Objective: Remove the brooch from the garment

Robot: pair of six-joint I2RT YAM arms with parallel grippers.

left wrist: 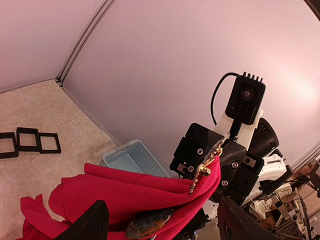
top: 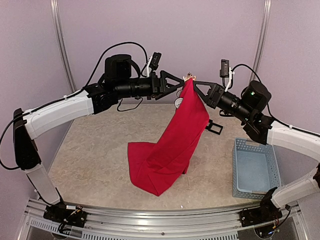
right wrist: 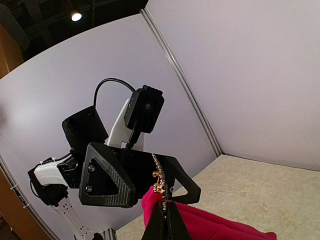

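The red garment (top: 175, 135) hangs raised by its top edge, its lower part spread on the table. At that edge sits a gold brooch (top: 189, 77), seen side-on in the left wrist view (left wrist: 205, 167) and right wrist view (right wrist: 160, 185). My right gripper (top: 196, 86) is shut at the garment's top beside the brooch, holding the cloth there. My left gripper (top: 179, 84) stands open just left of the brooch, apart from it; in the left wrist view its fingers (left wrist: 90, 225) frame the cloth from below.
A blue plastic basket (top: 256, 170) stands at the table's right. Black square frames (top: 214, 128) lie behind the garment. The table's left side (top: 90, 160) is bare.
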